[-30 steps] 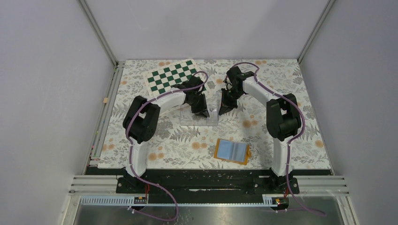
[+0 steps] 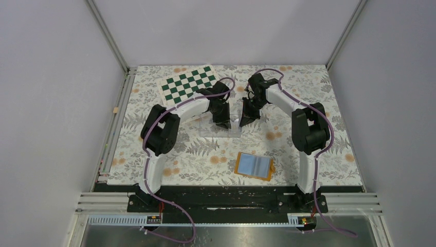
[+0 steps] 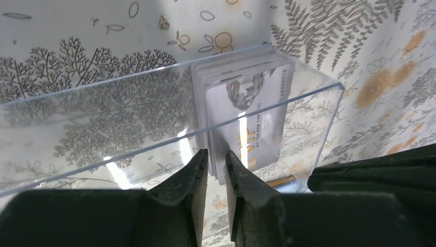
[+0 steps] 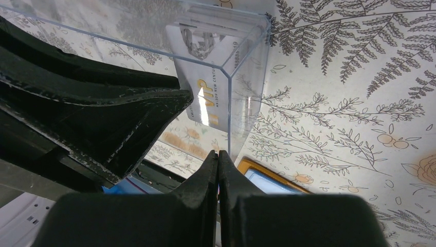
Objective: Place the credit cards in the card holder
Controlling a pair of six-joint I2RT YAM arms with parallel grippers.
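Inside a clear plastic box stands a short stack of pale cards, leaning near its right end. The front one bears a portrait and yellow lettering. My left gripper reaches into the box, its fingers slightly parted around the stack's left edge; whether they touch a card is unclear. At the box's right end, my right gripper is shut on the clear wall. The card holder, with clear sleeves and an orange border, lies spread flat near the table's front, apart from both grippers.
A green-and-white checkered board lies behind the left arm. Patterned cloth covers the table. Free room surrounds the card holder. The two grippers are close together at the box.
The left gripper and the clear box have shifted slightly to the right. My right arm and the card holder have stayed in place.
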